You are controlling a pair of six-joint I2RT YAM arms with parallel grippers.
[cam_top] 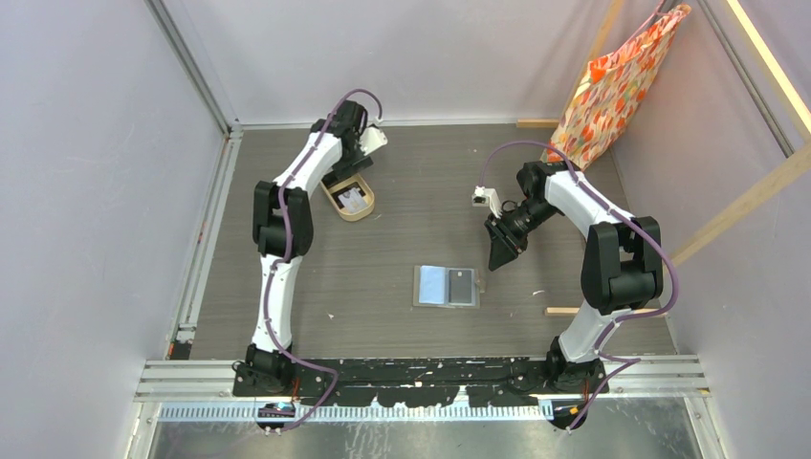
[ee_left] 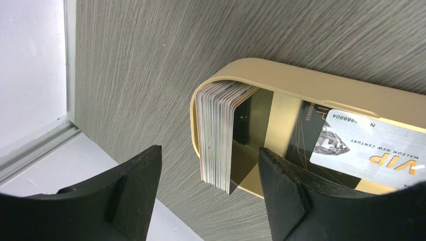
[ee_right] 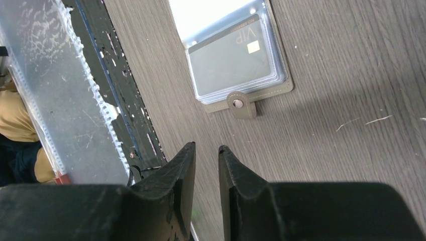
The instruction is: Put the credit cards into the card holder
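Observation:
A stack of credit cards (ee_left: 216, 135) stands on edge at one end of a tan oval box (ee_left: 311, 88) in the left wrist view. My left gripper is open over that end, its fingertips apart on either side of the stack, nothing gripped. Loose cards, among them a silver VIP card (ee_left: 369, 145), lie flat in the box's other part. The card holder (ee_right: 274, 90) lies unfolded on the table, a grey VIP card (ee_right: 231, 57) showing in its clear sleeves. Apart from it, my right gripper is open by a narrow gap, empty.
Bare table (cam_top: 402, 210) separates the box from the card holder. A patterned orange cloth (cam_top: 622, 81) hangs at the back right, and wooden bars (cam_top: 736, 206) run along the right side.

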